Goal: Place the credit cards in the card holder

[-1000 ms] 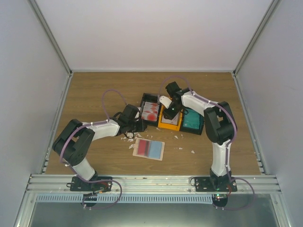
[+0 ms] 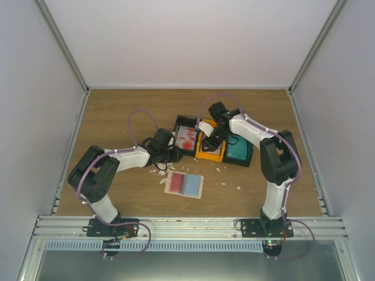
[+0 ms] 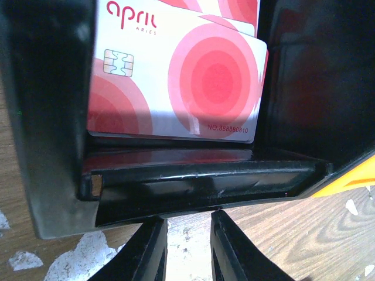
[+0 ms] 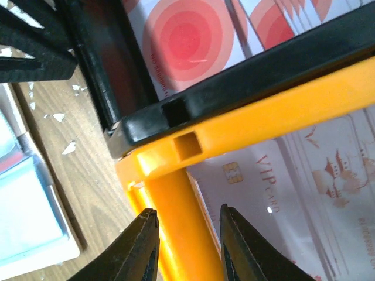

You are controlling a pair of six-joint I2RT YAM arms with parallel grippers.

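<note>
My left gripper is at the front edge of the black tray (image 3: 47, 146) of red "april" cards (image 3: 176, 82); whether anything is between its fingers is unclear, the tips partly meeting the rim. My right gripper hangs over the orange tray (image 4: 170, 205) holding white VIP cards (image 4: 258, 205), its fingers apart over the tray's side wall and card edge; I cannot tell if it grips. The two-section card holder (image 2: 184, 184), red and blue, lies on the table in front of the trays.
A third tray with teal cards (image 2: 237, 149) stands at the right. White flakes (image 2: 222, 170) are scattered on the wood. The front and left of the table are mostly clear.
The right arm has shifted slightly to the right at the trays. The left arm has barely moved.
</note>
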